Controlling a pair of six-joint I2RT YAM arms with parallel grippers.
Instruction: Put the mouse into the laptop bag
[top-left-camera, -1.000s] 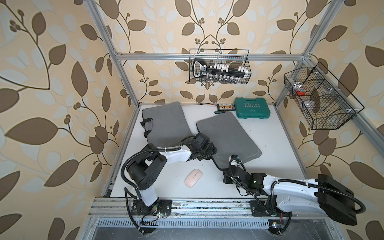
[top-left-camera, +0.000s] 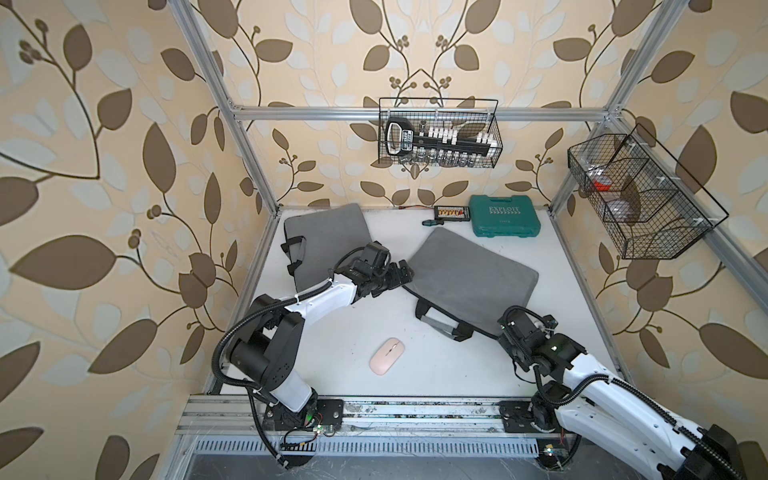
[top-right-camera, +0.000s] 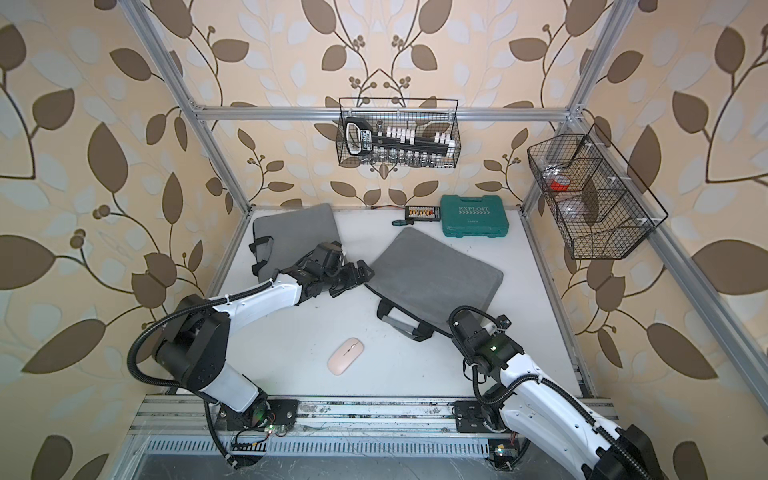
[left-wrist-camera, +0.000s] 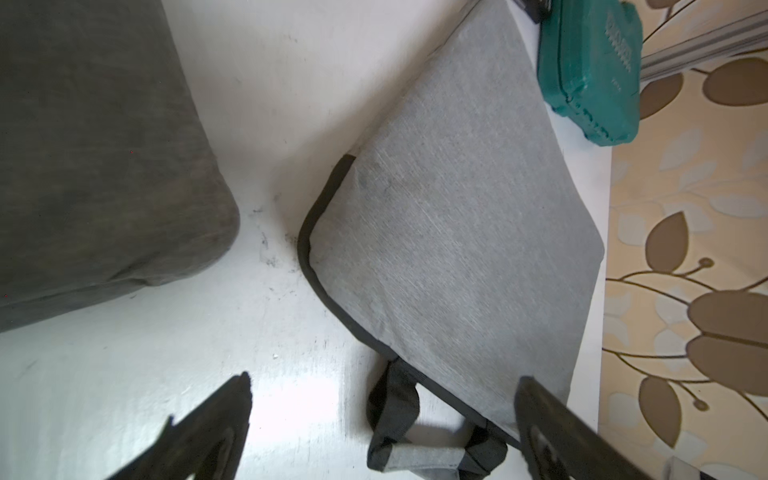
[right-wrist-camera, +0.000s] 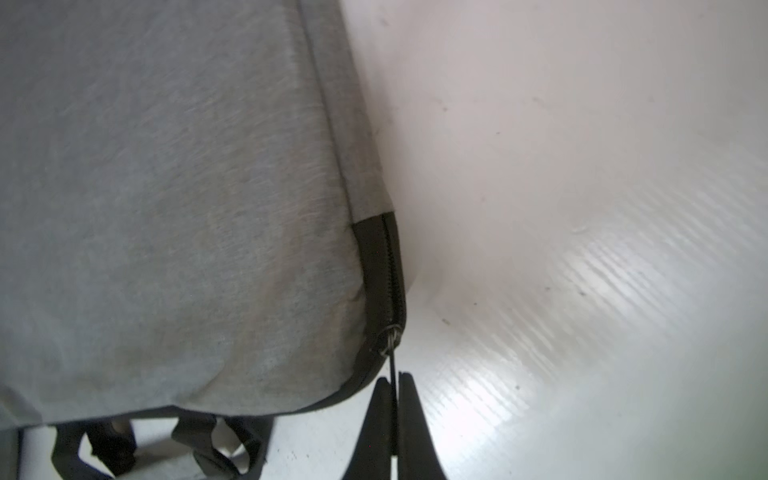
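The pink mouse (top-left-camera: 387, 355) lies on the white table in front of the grey laptop bag (top-left-camera: 472, 276), whose black handle lies toward the front. My left gripper hovers open near the bag's left corner, with nothing between its fingers. In the right wrist view my right gripper is shut at the bag's corner on the thin cord of the zipper pull (right-wrist-camera: 389, 340).
A second grey bag (top-left-camera: 324, 240) lies at the back left. A green case (top-left-camera: 505, 216) and small tool set (top-left-camera: 451, 213) sit at the back. Wire baskets hang on the walls. The table's front middle is open around the mouse.
The bag has shifted and turned rightward. My right gripper has moved right and back with its corner. My left gripper has moved left and back.
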